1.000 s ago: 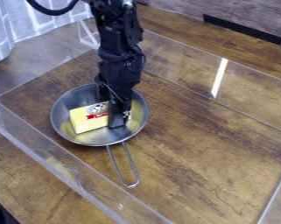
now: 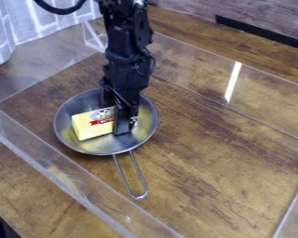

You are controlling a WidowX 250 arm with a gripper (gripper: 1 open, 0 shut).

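Observation:
A dark metal pan [image 2: 83, 138] with a long wire handle sits on the wooden surface at centre-left. In it lies a yellow box [image 2: 88, 126] with a red label, resembling a butter package. The black gripper [image 2: 115, 119] reaches down into the pan from above and is shut on the box's right end; its fingertips are partly hard to make out against the dark pan.
Clear plastic walls border the wooden work surface [image 2: 219, 167] on the left, back and right. A white cloth or curtain [image 2: 18, 23] is at the upper left. The right half of the surface is clear.

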